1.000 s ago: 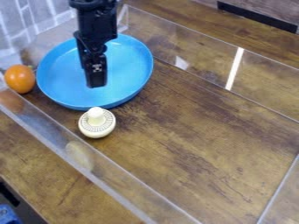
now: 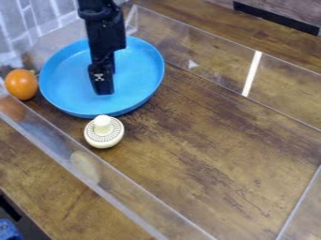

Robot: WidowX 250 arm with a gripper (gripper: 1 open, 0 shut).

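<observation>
My black gripper (image 2: pixel 101 75) reaches down from the top into a round blue plate or shallow bowl (image 2: pixel 141 84) at the upper left; whether it is open or shut is hard to tell. An orange egg-shaped object (image 2: pixel 21 84) sits just left of the blue plate. A white round object with a knob on top and small markings (image 2: pixel 104 137) stands just below the plate, toward the front.
The wooden table (image 2: pixel 220 164) is clear across the middle and right. A light strip (image 2: pixel 251 73) marks its upper right. A small blue object (image 2: pixel 7 230) shows at the lower left corner.
My gripper has shifted slightly left and downward within the blue plate. The objects around it have not visibly moved.
</observation>
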